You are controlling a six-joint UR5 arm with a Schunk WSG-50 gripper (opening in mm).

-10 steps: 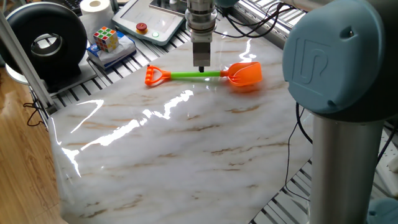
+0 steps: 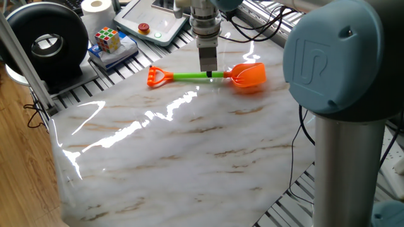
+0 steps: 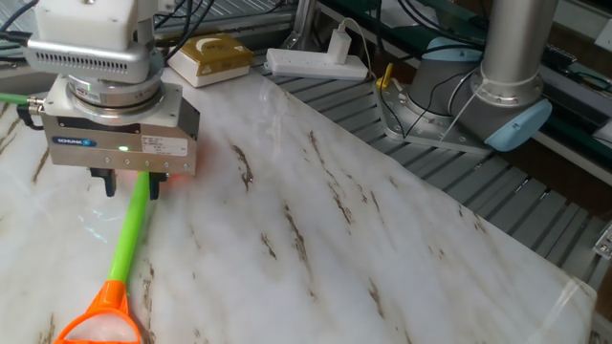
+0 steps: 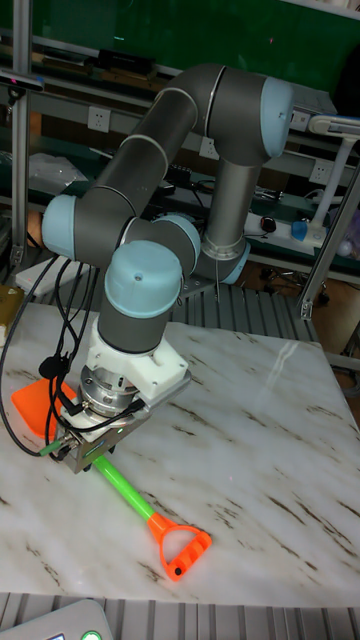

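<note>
A toy shovel lies on the marble-patterned table, with an orange scoop [image 2: 248, 74], a green shaft [image 2: 183, 76] and an orange D-shaped handle [image 2: 159, 77]. Over the shaft, towards the scoop, my gripper [image 3: 129, 185] points down with its fingers wide apart. In exterior view 2 the green shaft [image 3: 131, 225] runs up into the gap, close to the right-hand finger [image 3: 156, 185]; the left finger [image 3: 102, 182] stands clear of it. Exterior view 3 shows the orange handle [image 4: 183, 547] towards the front, while the gripper body hides part of the shaft near the scoop [image 4: 35, 407].
Most of the marble table [image 2: 158, 170] is bare. Beyond its edge in exterior view 1 are a Rubik's cube [image 2: 107, 40] on a box, a teach pendant [image 2: 151, 22] and a black ring-shaped object [image 2: 66, 50]. A power strip [image 3: 316, 65] lies near the robot base.
My gripper has come down and shifted slightly right in exterior view 1, to the level of the shaft. The shovel has not moved.
</note>
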